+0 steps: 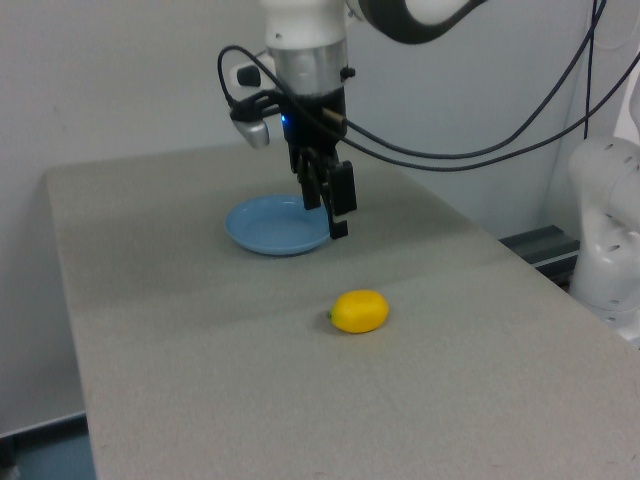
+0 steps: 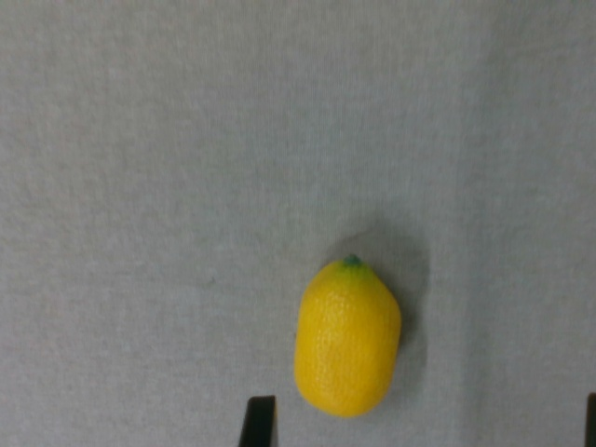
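A yellow lemon [image 1: 358, 311] lies on its side on the pale table, and in the wrist view the lemon [image 2: 346, 340] sits just beyond the fingertips, its green tip upward in that image. My gripper [image 1: 325, 222] hangs above and behind it, near the right part of a blue plate [image 1: 265, 229], which is empty where visible. The gripper stands open, its two dark fingertips wide apart at the bottom of the wrist view with nothing held between them.
The table [image 1: 200, 380] is otherwise clear, with wide free room at the front and left. Black cables loop from the arm to the upper right. A white robot body [image 1: 610, 250] stands beyond the table's right edge, and walls are behind.
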